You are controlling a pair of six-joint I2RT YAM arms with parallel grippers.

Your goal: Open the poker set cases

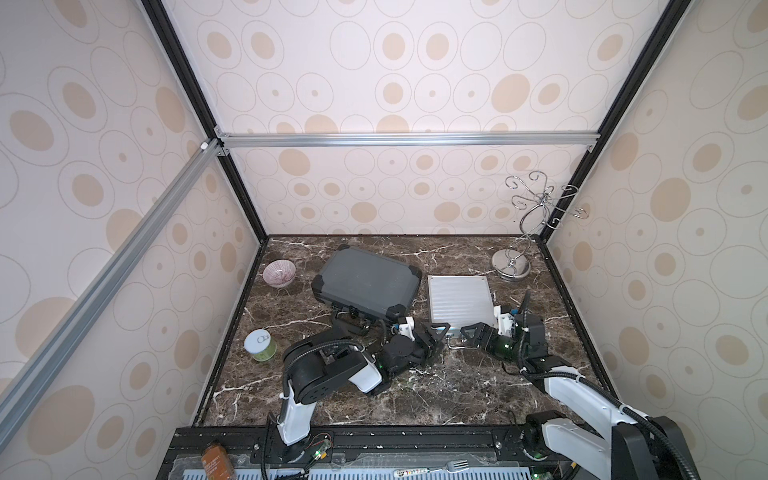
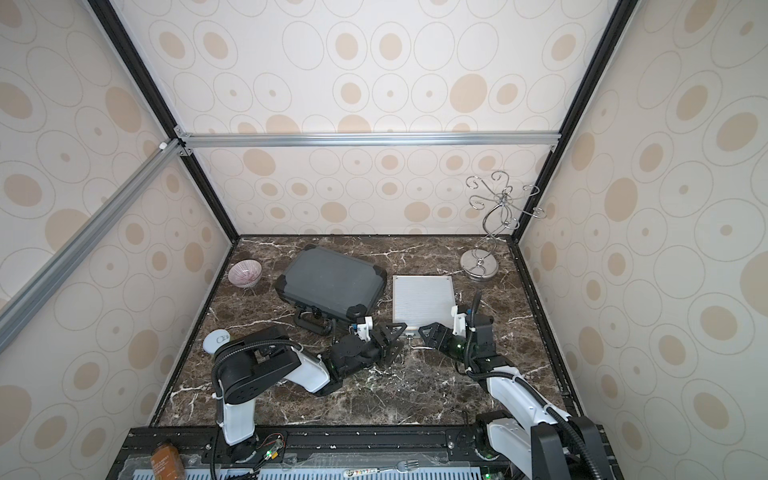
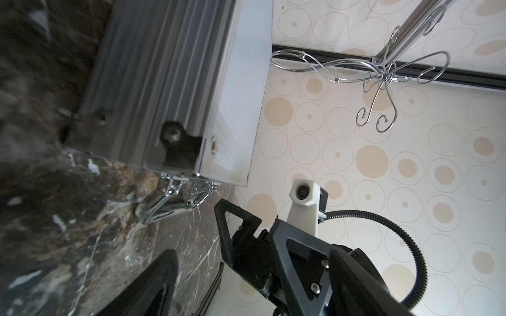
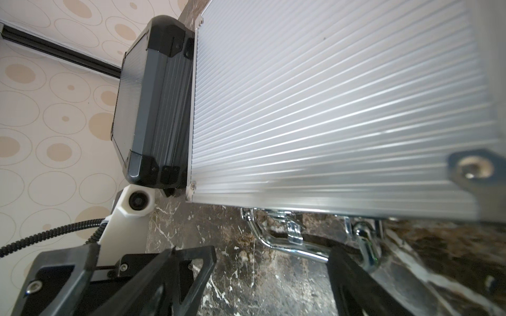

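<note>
A silver ribbed aluminium case point(image 1: 461, 301) lies closed, its chrome handle point(image 4: 284, 247) at its front edge. To its left a larger dark grey case point(image 1: 365, 278) lies closed, black handle towards the front. My left gripper point(image 1: 436, 334) stands open beside the silver case's front left corner, low by the table. My right gripper point(image 1: 472, 334) stands open just in front of that case's front right, over the handle side, with its fingers below the case edge in the right wrist view. Neither gripper holds anything.
A pink bowl point(image 1: 279, 273) and a lidded tin point(image 1: 260, 344) stand at the left. A chrome wire stand point(image 1: 510, 264) is at the back right. The front middle of the marble table is partly clear.
</note>
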